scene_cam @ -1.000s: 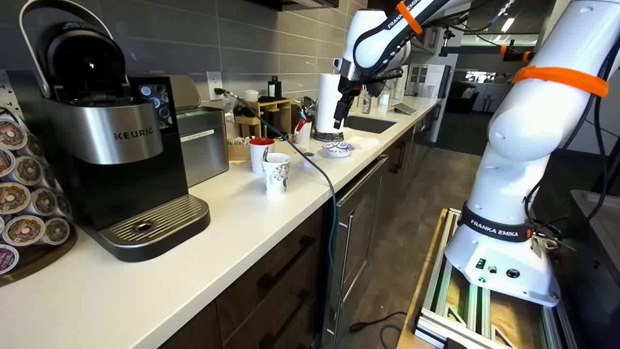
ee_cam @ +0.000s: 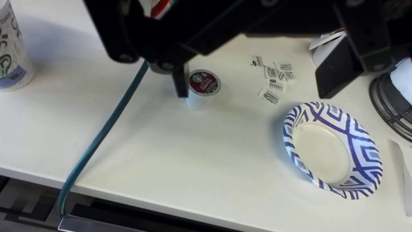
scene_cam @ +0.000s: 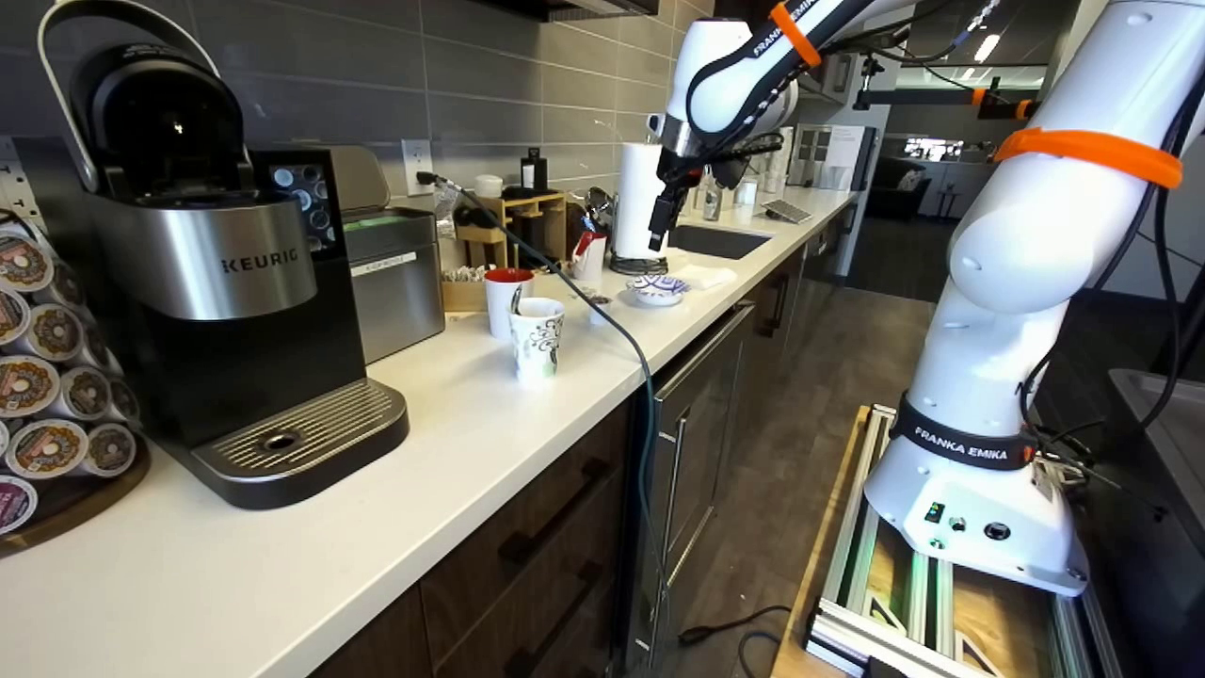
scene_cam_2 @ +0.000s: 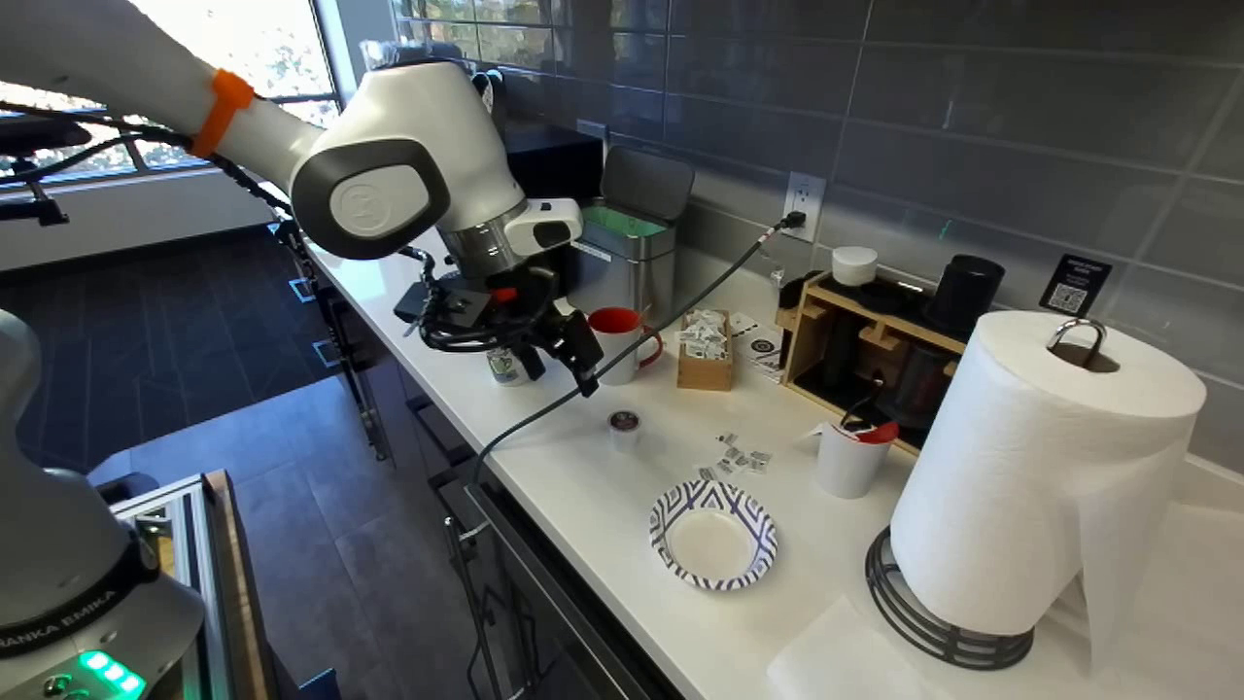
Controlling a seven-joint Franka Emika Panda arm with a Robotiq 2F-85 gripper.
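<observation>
My gripper is open above the counter, its two dark fingers wide apart with nothing between them. In the wrist view, a coffee pod (ee_cam: 204,83) with a dark red lid stands upright on the counter, partly overlapped by the left finger. A paper bowl (ee_cam: 320,149) with a blue and white patterned rim lies empty to the pod's right. Exterior view 2 has the pod (scene_cam_2: 624,427) and bowl (scene_cam_2: 713,537) below and to the right of my gripper. A patterned paper cup (scene_cam: 536,339) stands nearer the coffee maker (scene_cam: 215,260), whose lid is raised.
A cable (scene_cam_2: 653,332) runs from the wall outlet across the counter and over its front edge. Pepper packets (ee_cam: 276,77) lie behind the bowl. A red-lined mug (scene_cam_2: 618,344), a utensil cup (scene_cam_2: 851,461) and a paper towel roll (scene_cam_2: 1032,467) stand around. The front counter strip is otherwise clear.
</observation>
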